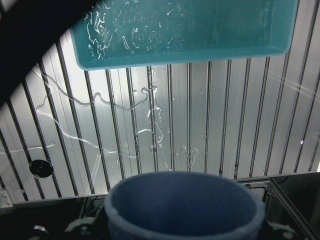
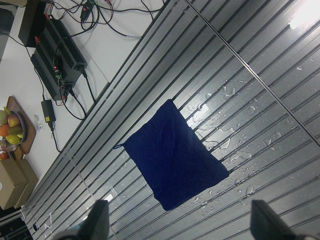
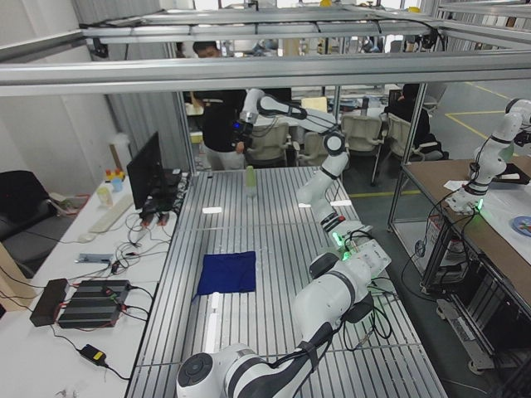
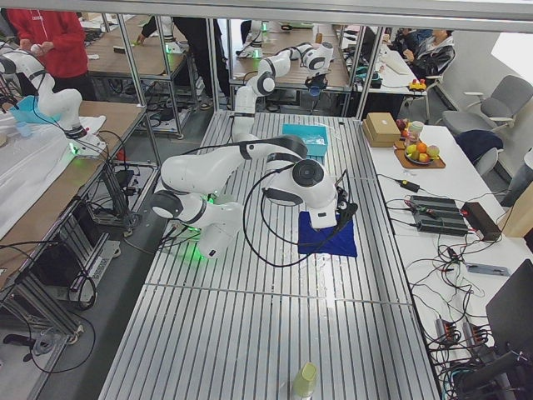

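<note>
A blue cup (image 1: 185,220) fills the bottom of the left wrist view, in my left gripper (image 4: 316,82), which is shut on it. A teal tray (image 1: 185,30) with clear liquid lies ahead on the slatted table, also wet outside the tray. My right gripper is open above the table; a dark blue cloth (image 2: 170,155) lies flat below it. A pale green bottle (image 4: 305,379) stands at the other end of the table (image 4: 208,333).
A side desk (image 3: 99,332) along the table holds power units (image 2: 55,55), cables, a monitor (image 3: 145,170), fruit (image 4: 420,152) and boxes (image 4: 381,129). Metal frame bars surround the table. Much of the slatted surface is clear.
</note>
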